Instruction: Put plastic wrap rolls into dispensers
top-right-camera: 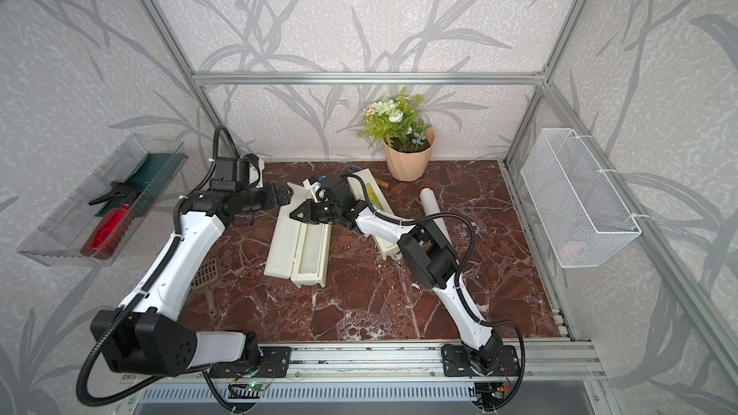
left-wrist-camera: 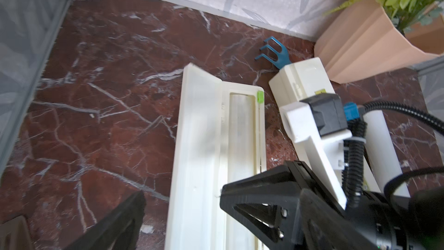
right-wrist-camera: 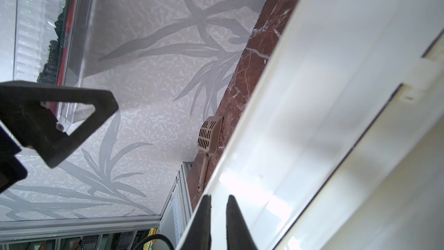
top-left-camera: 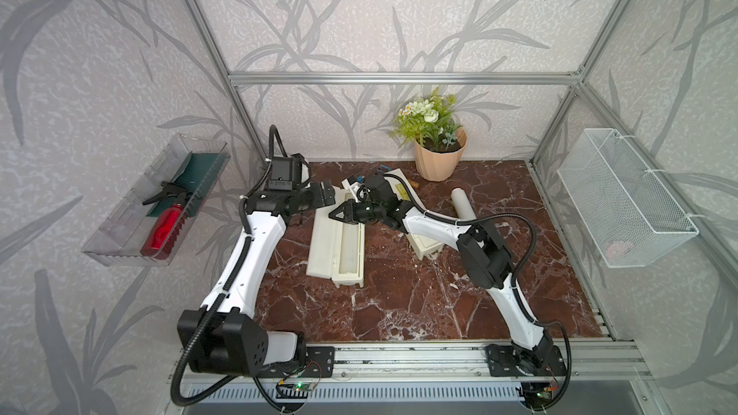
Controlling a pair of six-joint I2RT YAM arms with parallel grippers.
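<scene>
An open white dispenser (top-left-camera: 348,261) lies lengthwise at left-centre, lid (top-left-camera: 319,253) folded out leftward, with a pale translucent insert in its trough. My left gripper stands open above its left side. My right gripper is low over the dispenser, fingers close together; in the right wrist view I cannot tell what, if anything, is between them. A second white dispenser (top-left-camera: 423,242) lies angled to the right, partly under my right arm. A white roll (top-left-camera: 461,203) lies right of it.
A potted plant (top-left-camera: 438,159) and a blue fork (left-wrist-camera: 279,55) are at the back. A brown slotted scoop (top-right-camera: 206,276) lies at front left. A clear wall bin (top-left-camera: 103,249) hangs left, a mesh basket (top-left-camera: 622,192) right. The front right table is clear.
</scene>
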